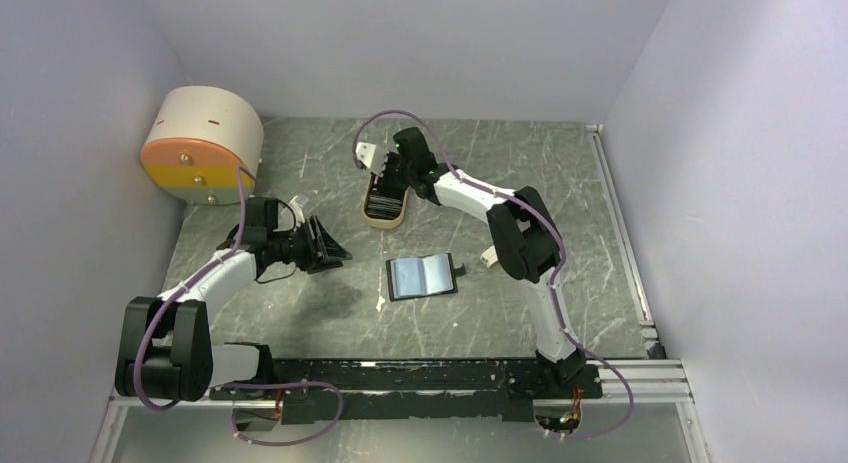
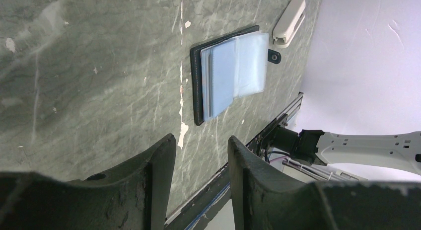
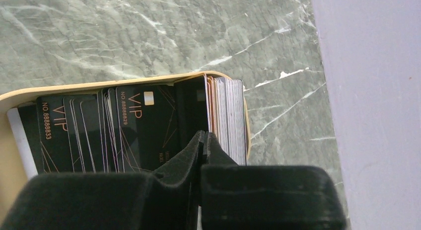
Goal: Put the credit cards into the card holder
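Observation:
A cream box (image 1: 383, 221) at the back centre holds rows of black VIP cards (image 3: 144, 120) and a stack of pale-edged cards (image 3: 229, 115). My right gripper is shut over it, with no card visible between its fingertips; in the top view the arm partly hides the box. The open card holder (image 1: 422, 276), black with translucent sleeves, lies front centre, also seen in the left wrist view (image 2: 231, 73). My left gripper hangs open and empty to its left, above the table.
A rounded cabinet (image 1: 200, 133) with coloured drawers stands at the back left. A small white object (image 2: 289, 21) lies right of the card holder. The table's right side is mostly clear; walls bound the back and sides.

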